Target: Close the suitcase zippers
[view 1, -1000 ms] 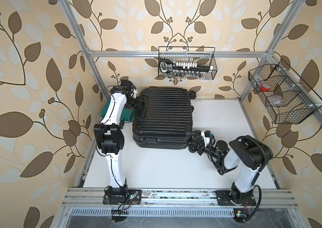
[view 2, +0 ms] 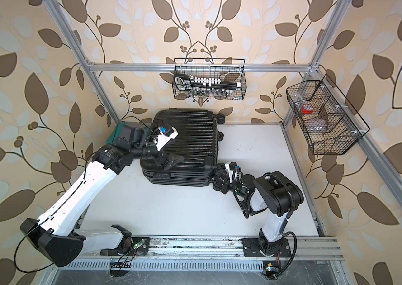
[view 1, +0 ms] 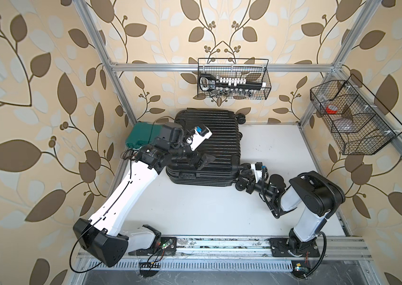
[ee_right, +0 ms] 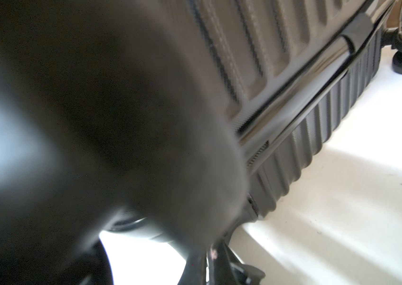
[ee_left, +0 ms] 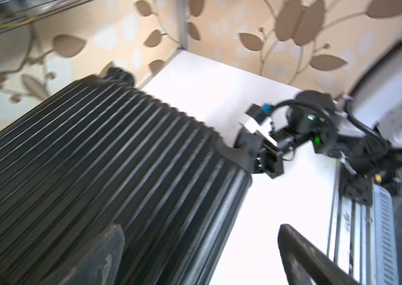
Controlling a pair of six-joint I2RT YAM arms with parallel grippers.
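Note:
A black ribbed suitcase (view 1: 212,137) lies flat and closed on the white table. Above its near left part my left gripper (view 1: 202,154) hangs open; in the left wrist view its fingers (ee_left: 108,256) are spread wide with nothing between them. At the near right corner, by a wheel (view 1: 240,184), my right gripper is shut, its fingertips together at the bottom of the right wrist view. Whether something thin is pinched there cannot be told. A short piece of zipper teeth (ee_right: 257,154) shows along the suitcase's side seam; a dark blurred shape covers much of that view.
A green case (view 1: 143,135) lies left of the suitcase, partly behind the left arm. Wire baskets (view 1: 234,90) hang on the back and right sides. Bare table (view 1: 276,142) lies to the right of the suitcase and along the front.
My left arm has swung from the suitcase's far left side, by the green case, to the right and nearer the front, over the suitcase top. The right gripper stays in place.

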